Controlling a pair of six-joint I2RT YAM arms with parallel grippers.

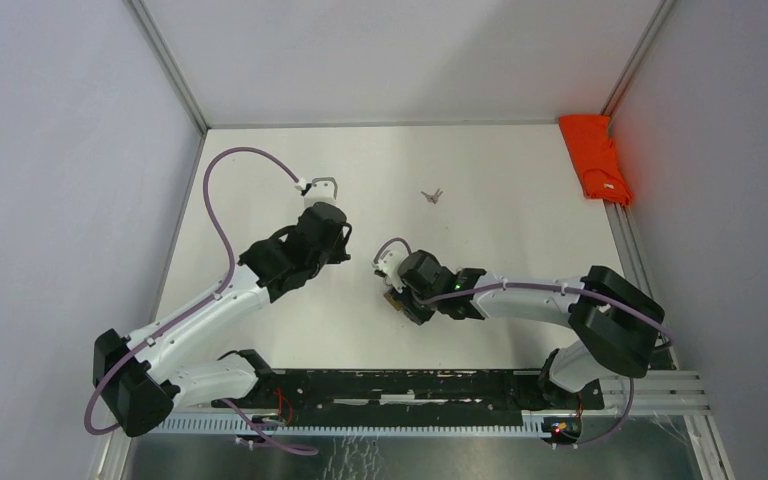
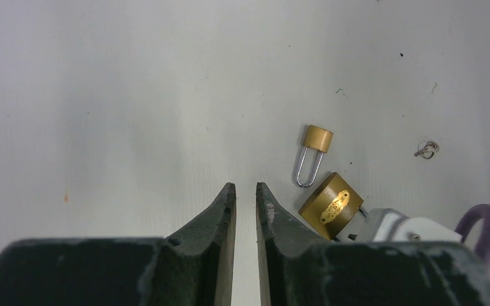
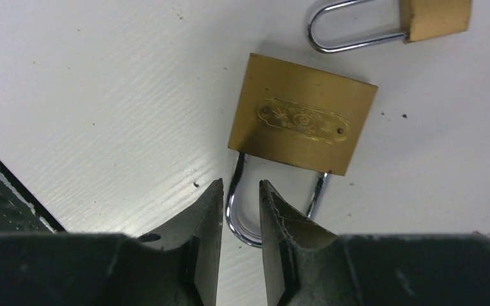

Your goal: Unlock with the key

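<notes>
A large brass padlock is falling through the air just under my right gripper, which is open above its shackle with nothing held. A smaller brass padlock lies just beside it, shackle attached. The keys lie on a ring farther back on the table. My left gripper hangs over bare table left of the padlocks, part open and empty. In the top view the right arm largely hides both padlocks.
An orange cloth sits at the back right corner. The white table is mostly clear, bounded by side walls and a dark front edge.
</notes>
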